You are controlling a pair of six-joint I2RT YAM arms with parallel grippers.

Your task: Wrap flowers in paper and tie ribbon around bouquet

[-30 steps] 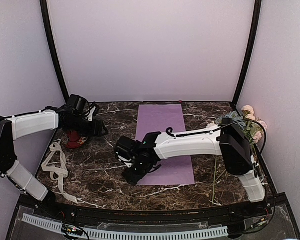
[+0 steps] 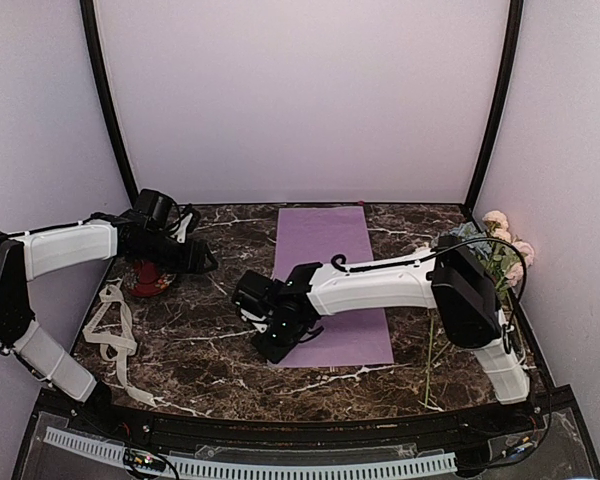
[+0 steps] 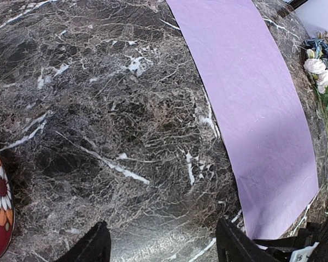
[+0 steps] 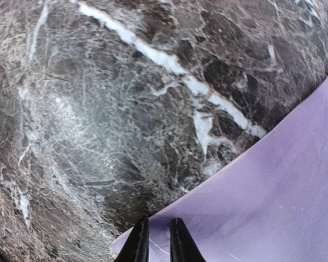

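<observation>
A flat purple sheet (image 2: pixel 325 240) lies on the dark marbled table. My right gripper (image 2: pixel 271 356) is at its near left corner, over the near edge. In the right wrist view, the narrow fingertips of that gripper are shut against the sheet (image 4: pixel 262 191) near its corner; no fold shows gripped between them. My left gripper (image 2: pixel 202 264) hangs at the left, and its fingers stand wide open over bare table in the left wrist view. Fake flowers (image 2: pixel 502 240), pink, white and blue, lie at the right with long stems running forward. A cream ribbon (image 2: pixel 120 342) lies at the left.
Beneath the left arm is a red object (image 2: pixel 148 277) with a flower pattern (image 3: pixel 0 188) in the left wrist view. My right arm crosses above the sheet and part of the stems. Bare table lies between the ribbon and the sheet.
My right gripper has moved slightly right by now. The sheet's near edge has shifted a little right and away. The left arm has stayed still.
</observation>
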